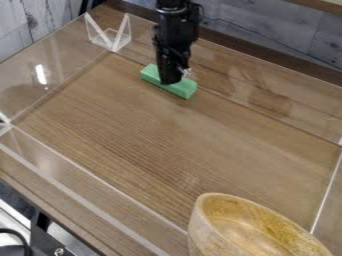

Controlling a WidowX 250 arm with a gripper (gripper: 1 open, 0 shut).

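Note:
A green rectangular block [179, 88] lies on the wooden table [160, 150] toward the back, angled down to the right. My dark gripper [173, 76] is just over its middle, reaching down from the top. Its fingertips look shut, and I see nothing held between them; whether they touch the block is unclear.
A yellow bowl [246, 228] is at the front right. A clear plastic V-shaped piece [110, 32] stands at the back left corner. The middle of the table is clear, with walls along the back.

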